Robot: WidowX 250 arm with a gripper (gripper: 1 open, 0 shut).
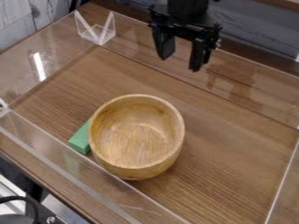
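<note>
A black robot arm with a gripper (181, 48) hangs at the top middle over the wooden table (233, 131); its fingers point down, and whether they are open or shut is hard to tell at this size. A round beige bowl (135, 135) stands in the lower middle. A green block (80, 137) lies against the bowl's left side, partly hidden by it.
A clear plastic corner piece stands at the upper left. Light rails or edges border the table at the left and right. The middle and right of the table are clear. A black cable (24, 203) shows at the lower left.
</note>
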